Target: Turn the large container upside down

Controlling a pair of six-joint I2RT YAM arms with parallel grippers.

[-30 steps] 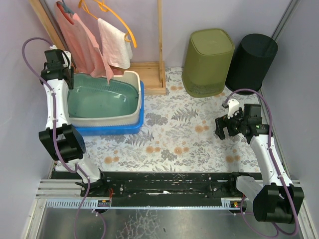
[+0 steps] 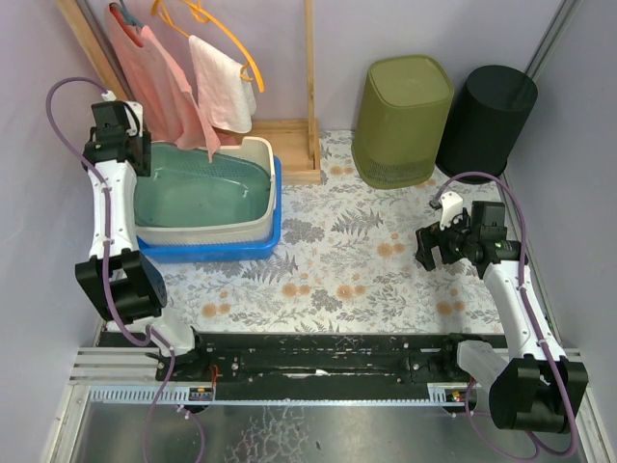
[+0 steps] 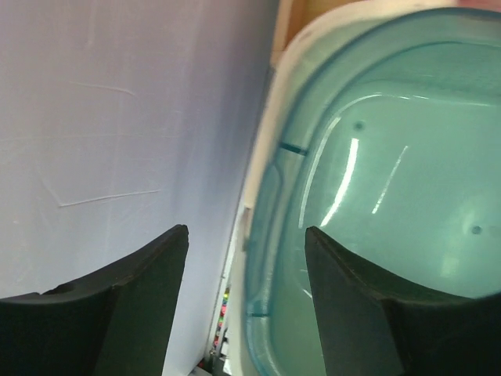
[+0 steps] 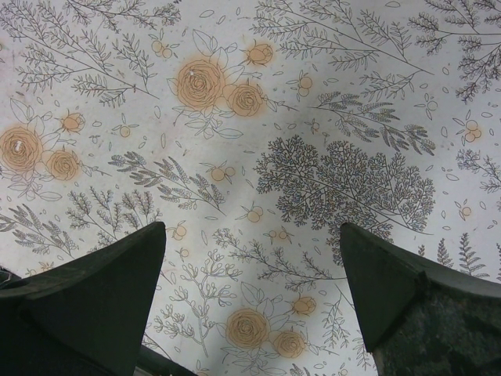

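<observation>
At the left of the top view lie nested containers: a green tub (image 2: 198,198) inside a cream tub inside a blue tub. My left gripper (image 2: 135,154) is over the tub's left end, open; in the left wrist view the tub's rim (image 3: 270,149) runs up between and beyond the open fingers, with the green interior on the right. My right gripper (image 2: 434,246) stands open over bare patterned table at the right, nothing between its fingers.
Hanging pink cloths (image 2: 159,96) on a wooden rack overhang the tub's back. A green bin (image 2: 400,121) and a black bin (image 2: 487,111) stand at back right. The patterned table (image 2: 337,280) is clear in the middle. Walls border both sides.
My left gripper has shifted slightly right and toward the front over the tub's left end. The right arm looks the same, but the containers have shifted slightly right.
</observation>
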